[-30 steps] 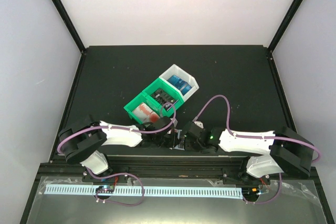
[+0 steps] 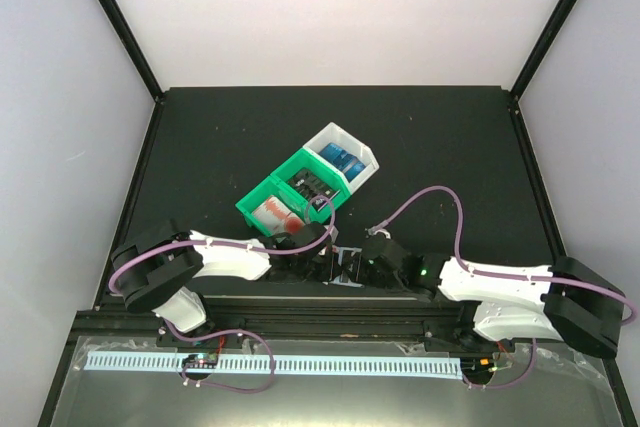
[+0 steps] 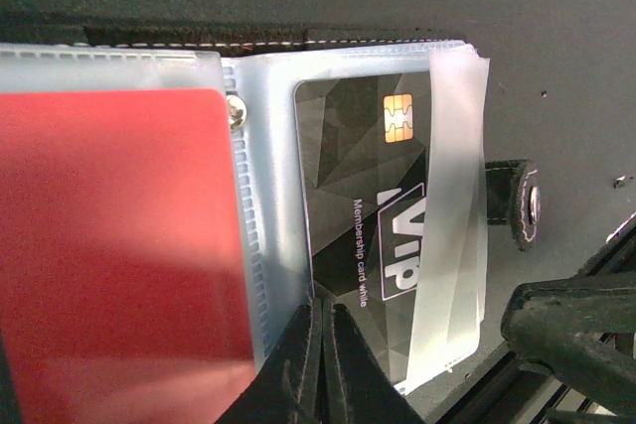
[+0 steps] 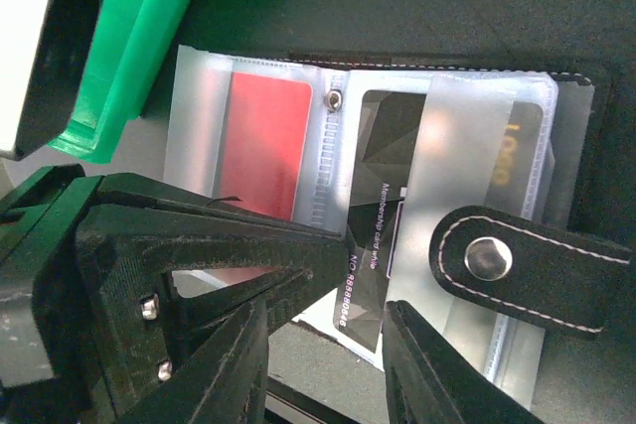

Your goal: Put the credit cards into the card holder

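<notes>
The card holder lies open, with clear plastic pages and a dark strap with a snap (image 4: 488,258). On its right page is a black VIP card (image 3: 343,161), partly covered by a milky plastic sleeve (image 3: 452,196). A red card (image 3: 119,235) fills the left page. My left gripper is shut, its tips at the card's left edge, nothing visible between them. Over the holder's near edge, my right gripper stands open, its fingers apart. Both grippers partly hide the holder in the top view.
Just behind the left gripper stand joined green bins (image 2: 268,185) and a white bin (image 2: 348,137). They hold reddish-white, black and blue cards (image 2: 342,159). The black table (image 2: 440,147) is clear at the back and right.
The right arm has shifted to the right over the last second, uncovering more of the holder. The left arm and the bins have stayed put.
</notes>
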